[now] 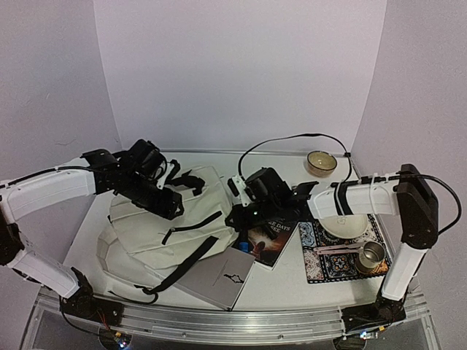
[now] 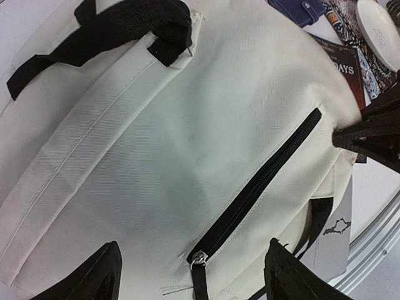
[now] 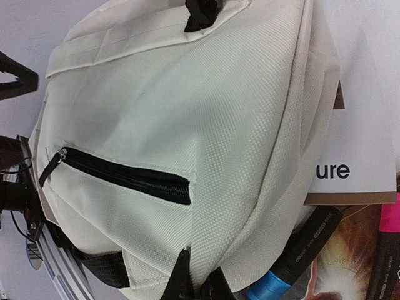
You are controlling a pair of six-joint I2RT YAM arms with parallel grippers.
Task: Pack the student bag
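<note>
The cream student bag [image 1: 182,237] lies on the left half of the table, its black front-pocket zipper [image 2: 259,178] closed along a slant. At the zipper's lower end hangs its black pull [image 2: 199,275]. My left gripper hovers over the bag with its fingers wide apart, nothing between them. On the bag's right edge, my right gripper is shut on a fold of the fabric. A grey laptop-like slab [image 1: 219,277] sits partly under the bag's front. Beside the right edge is a dark book [image 1: 273,244] with a blue-ended marker [image 3: 303,250].
A patterned mat [image 1: 317,270] on the right bears a plate [image 1: 343,227], utensils [image 1: 337,249] and a metal cup [image 1: 372,254]. A bowl [image 1: 321,162] stands at the back right. Bare table [image 1: 284,284] lies between book and front rail.
</note>
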